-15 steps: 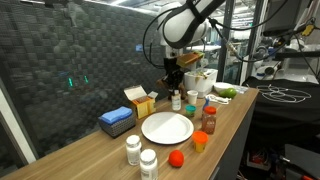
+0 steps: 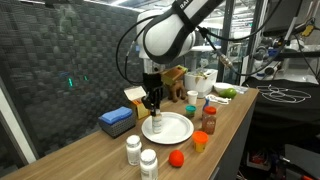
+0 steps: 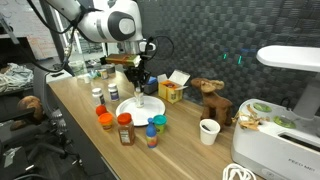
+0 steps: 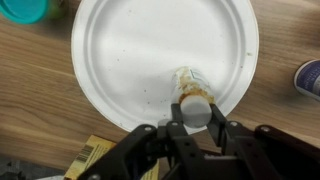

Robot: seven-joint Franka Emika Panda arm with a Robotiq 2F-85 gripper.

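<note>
My gripper is shut on a small bottle [image 4: 195,105] with a pale round cap and a white label. Below it lies the white round plate [image 4: 140,60], and in the wrist view the bottle stands out against the plate's near part, inside the rim. Exterior view 1 shows the bottle [image 2: 156,124] upright over the plate's left part. It hangs at or just above the surface; whether it touches cannot be told.
White bottles [image 2: 133,150] stand left of the plate, near a red tomato [image 2: 176,158] and an orange cup [image 2: 200,141]. A blue box [image 2: 117,116] and an open yellow carton [image 3: 172,88] sit behind. A teal cup [image 4: 30,18] is close to the rim.
With the bottle in its grip, my gripper has come from behind the plate, among the cups, leftward and nearer, to the plate. The plate has stayed put.
</note>
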